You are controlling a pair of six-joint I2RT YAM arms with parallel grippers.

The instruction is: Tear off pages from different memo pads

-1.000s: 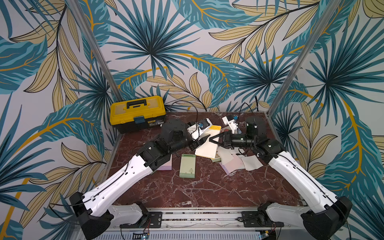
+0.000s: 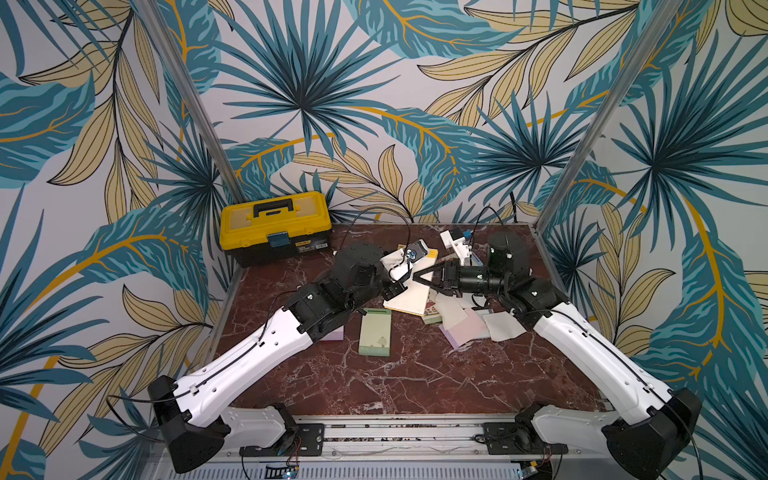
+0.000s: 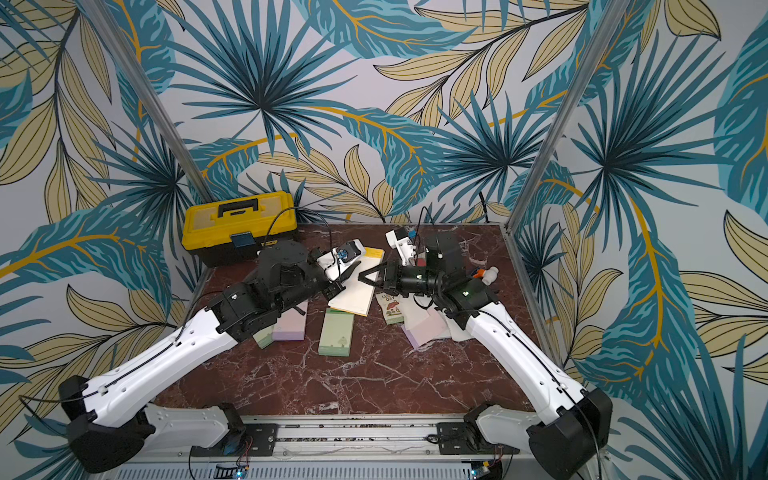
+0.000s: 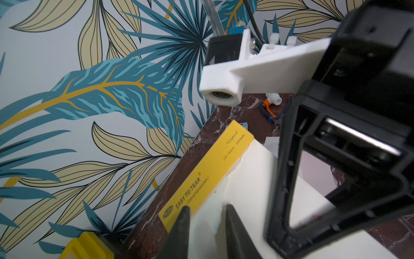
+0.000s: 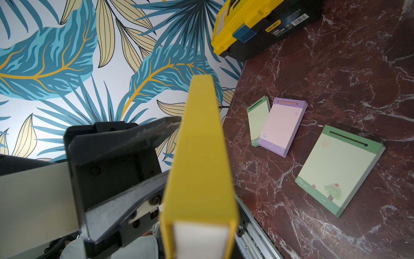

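A white-paged notepad with a yellow top band (image 4: 207, 177) reading "EASY TO TEAR" is held up over the table. My right gripper (image 2: 422, 277) is shut on it; the right wrist view shows its yellow spine (image 5: 200, 151) close up. At the page just below the band is my left gripper, its fingers part open. The white page stands in a raised fold near and between those fingertips; whether they touch it I cannot tell. On the table lie a green memo pad (image 5: 340, 168), a lilac pad (image 5: 282, 125) and a smaller green pad (image 5: 257, 118) partly under it.
Loose torn sheets (image 2: 470, 326) lie under the right arm, near a cartoon-printed pad (image 3: 391, 309). A yellow and black toolbox (image 2: 276, 228) stands at the back left. An orange and white object (image 3: 486, 275) sits at the right. The front of the table is clear.
My left gripper has moved right and slightly down, closer to my right gripper over the notepad. The notepad has shifted slightly left. The right arm has barely moved.
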